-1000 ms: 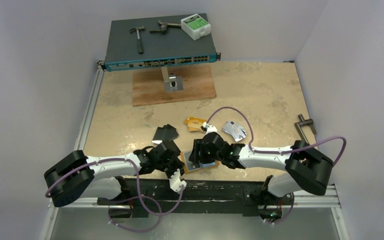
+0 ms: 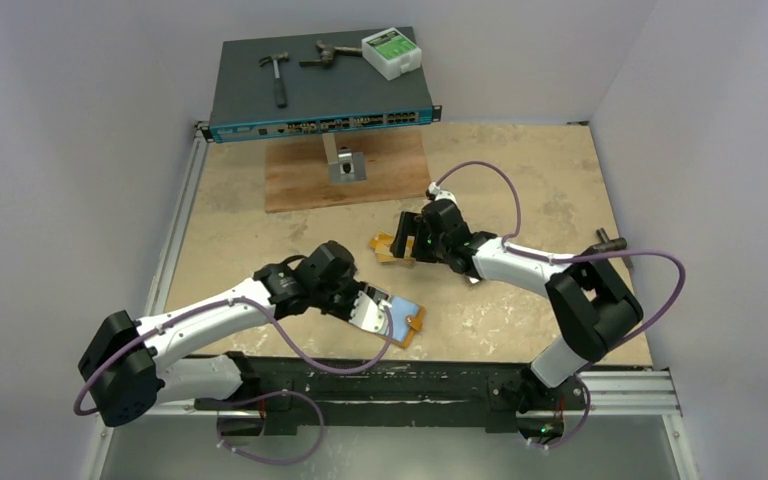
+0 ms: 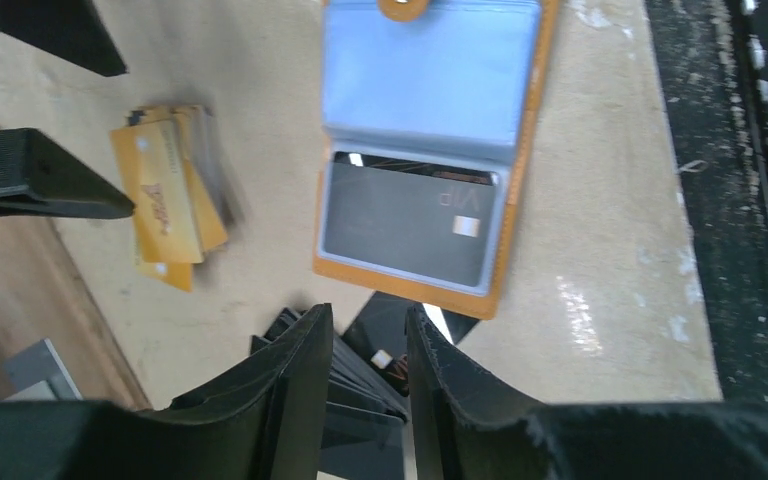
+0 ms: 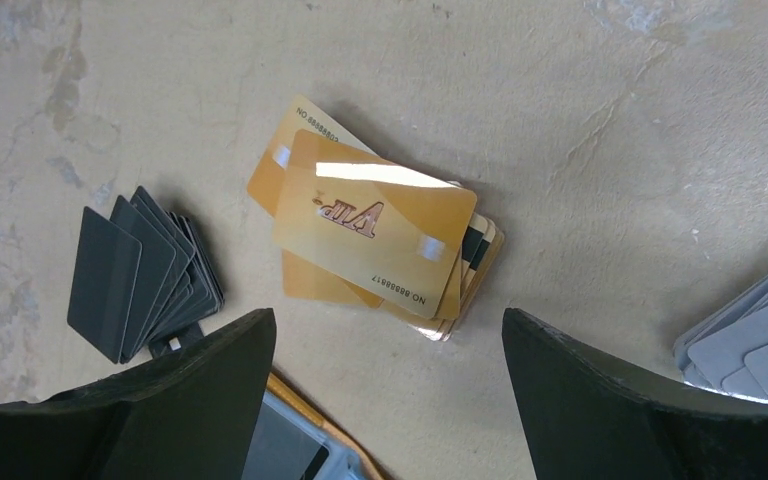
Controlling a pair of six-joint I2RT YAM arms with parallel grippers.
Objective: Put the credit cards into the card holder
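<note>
The card holder [image 3: 410,215] lies open on the table, its blue flap [image 3: 425,75] folded out and a dark card [image 3: 400,225] in its clear pocket. Fanned black cards [image 3: 360,440] lie beside it, with one black card [image 3: 395,325] reaching the holder's edge; they show through and around my left gripper, which stands part open above them, nothing visibly held. My right gripper is open, its fingers wide apart and empty. Ahead of it lies a loose pile of gold cards [image 4: 375,220]. Grey cards [image 4: 760,345] are at the right edge of the right wrist view.
A rack unit [image 2: 320,80] on a wooden board [image 2: 290,180] stands at the back, hammers and a white box [image 2: 392,52] on top. Another hammer [image 2: 610,243] lies at the right. Bare table surrounds the card piles. The two arms are close together near the holder.
My right gripper left the holder, swinging back and up toward the gold cards. My left gripper rose from the holder's left side toward the black cards. The holder now sits turned at an angle.
</note>
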